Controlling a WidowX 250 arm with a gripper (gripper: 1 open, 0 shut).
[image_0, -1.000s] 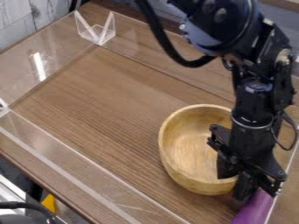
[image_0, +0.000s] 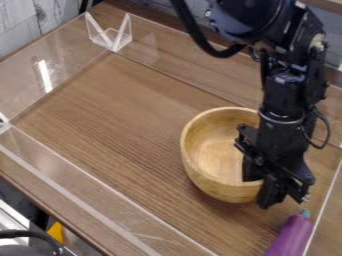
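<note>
A yellow bowl (image_0: 211, 145) sits on the wooden table at centre right. My black gripper (image_0: 274, 178) hangs over the bowl's right side, its fingers low at the rim; whether they are open or shut on anything is hard to tell. A purple object (image_0: 290, 240) lies at the bottom right, just below the gripper.
A clear wire or plastic holder (image_0: 107, 30) stands at the back left. The wooden table (image_0: 94, 120) is clear across the left and middle, with dark surroundings beyond its edges.
My gripper has moved up the view, away from the purple object, which now shows more clearly. The bowl appears shifted slightly upward too.
</note>
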